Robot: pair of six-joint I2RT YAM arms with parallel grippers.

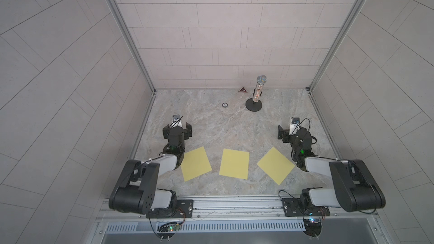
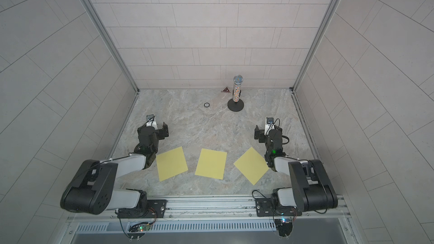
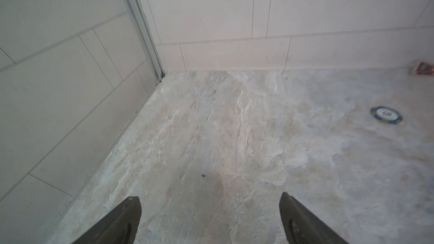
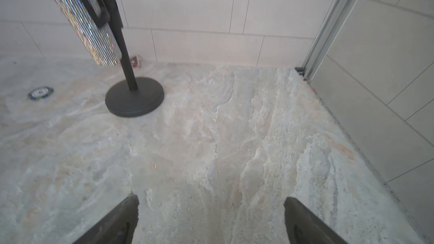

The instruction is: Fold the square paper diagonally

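Three yellow square papers lie flat and unfolded near the front of the table: a left paper [image 1: 195, 164], a middle paper [image 1: 234, 164] and a right paper [image 1: 275, 166]. The left and right papers are turned at an angle, the middle one only slightly. My left gripper is open beyond the left paper, with bare table between its fingers. Beyond the right paper, my right gripper also stands open and empty. The arms overlap the outer edges of the left and right papers in the top left view. Neither wrist view shows any paper.
A glittery microphone [image 1: 257, 91] on a round black base [image 1: 254, 105] stands at the back. A small chip [image 1: 224, 104] and a small dark triangle [image 1: 242, 90] lie near it. Walls close in the sides and back. The table's middle is clear.
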